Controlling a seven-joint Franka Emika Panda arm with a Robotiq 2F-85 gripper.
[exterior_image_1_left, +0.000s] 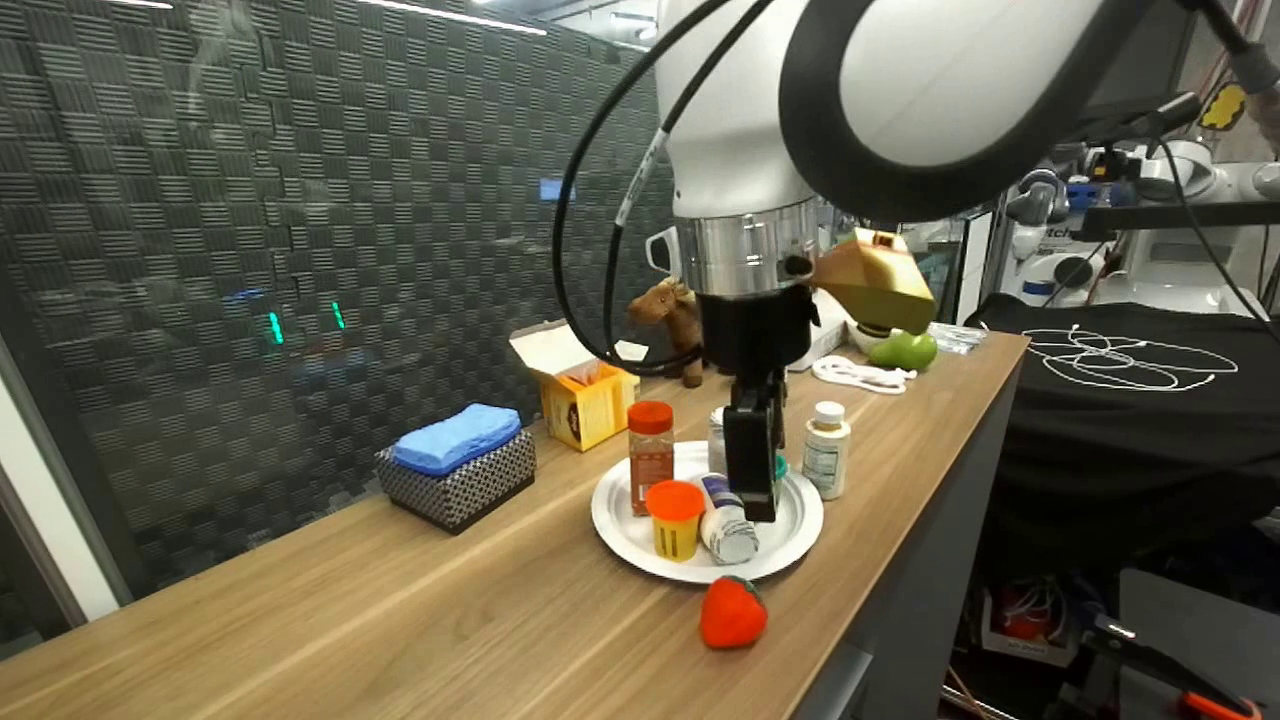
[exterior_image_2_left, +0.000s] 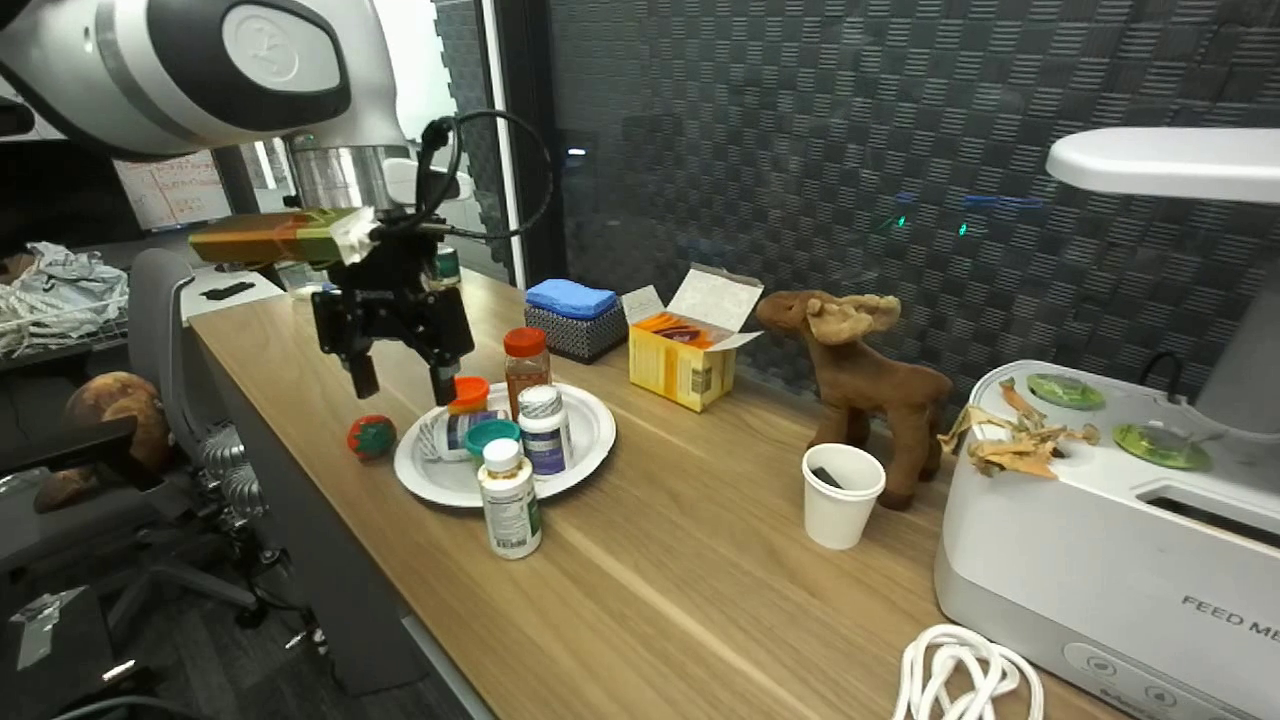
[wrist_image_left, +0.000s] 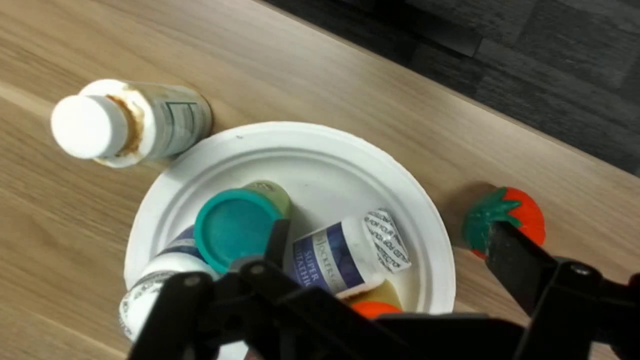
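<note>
My gripper points down above the white plate, its fingers apart and nothing held between them. Lying on the plate is a white bottle with a purple label, partly under one finger in the wrist view. Also on the plate are a teal-lidded tub, an upright white-capped bottle, a red-capped spice jar and a yellow tub with an orange lid. Off the plate, near the table's front edge, rests a toy strawberry. A white pill bottle stands just outside the rim.
Behind the plate are a yellow open box and a patterned box with a blue cloth on it. A plush moose, a paper cup and a white appliance stand farther along. Bare wood lies left in exterior view 1.
</note>
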